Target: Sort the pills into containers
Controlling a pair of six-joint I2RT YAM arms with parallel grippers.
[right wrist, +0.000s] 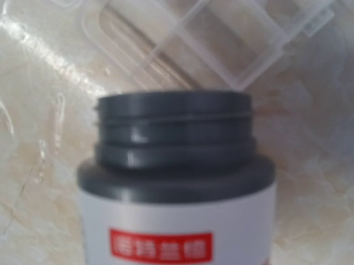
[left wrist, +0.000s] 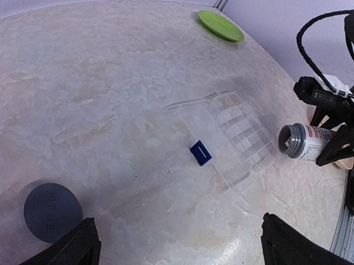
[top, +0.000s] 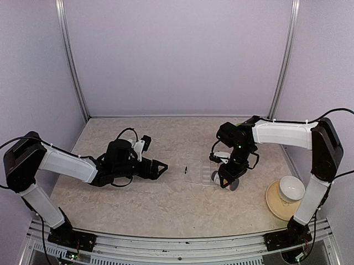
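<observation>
A clear plastic pill box lies with its lid folded open and a dark blue tab on the lid's edge; I make out no pills in its compartments. My right gripper is shut on a white-labelled pill bottle with a grey neck. The bottle lies nearly level, its uncapped mouth pointing at the compartments; something pale shows inside. In the right wrist view the bottle fills the lower part, and its gripper's fingers are out of sight. My left gripper stands open and empty, left of the box.
A round grey cap rests on the table near the left gripper. At the back is a green plate. A white bowl sits on a yellowish plate at the right. The front table area is clear.
</observation>
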